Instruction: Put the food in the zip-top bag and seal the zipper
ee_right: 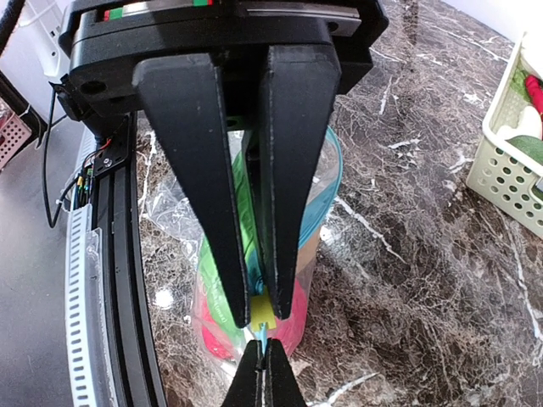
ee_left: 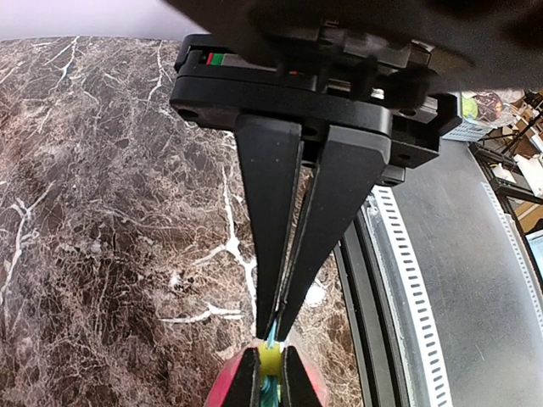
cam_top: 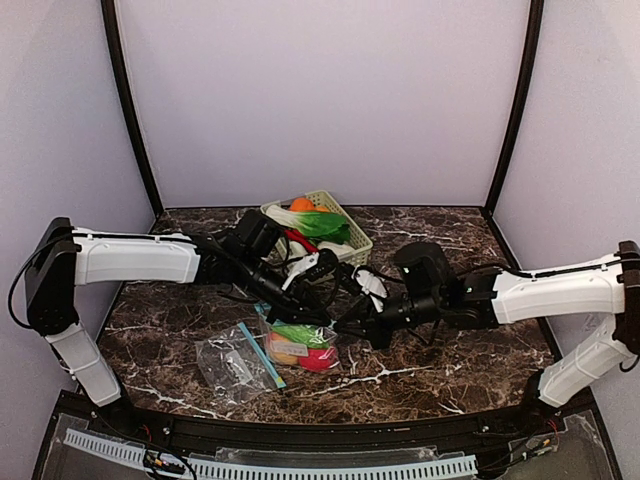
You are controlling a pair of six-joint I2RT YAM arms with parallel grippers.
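The clear zip bag (cam_top: 298,352) holds green, orange and pink-red food and stands at the front centre, with both grippers meeting at its top. In the left wrist view my left gripper is shut on the yellow slider. Facing it, my right gripper is shut, with the end of the thin blue strip between its fingertips. Below the left gripper, the bag's blue rim (ee_right: 321,203) bows outward. The top view hides the slider behind the grippers.
A second, flat empty bag (cam_top: 228,365) with a blue strip lies left of the filled one. Behind the arms stands a pale basket (cam_top: 352,257) of vegetables. The front right of the dark marble table (cam_top: 460,375) is clear.
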